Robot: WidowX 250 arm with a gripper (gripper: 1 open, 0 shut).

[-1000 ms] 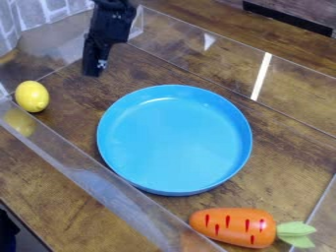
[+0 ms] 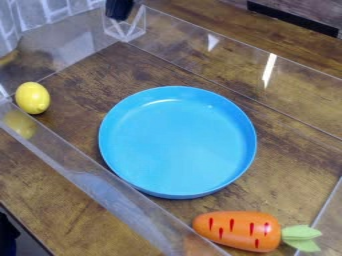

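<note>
A round blue plate [image 2: 178, 140] rests in the middle of the wooden surface inside a clear-walled enclosure. A yellow lemon [image 2: 32, 97] lies at the left near the front wall. An orange toy carrot [image 2: 238, 230] with pale green leaves lies at the lower right, below the plate. Only a small dark tip of my gripper [image 2: 118, 9] shows at the top edge, high above and behind the plate; whether it is open or shut cannot be made out.
Clear plastic walls [image 2: 94, 185] border the work area. The wood to the right of the plate and behind it is bare.
My gripper has moved up from above the back left of the surface and is now almost out of view. The plate, lemon and carrot have not moved.
</note>
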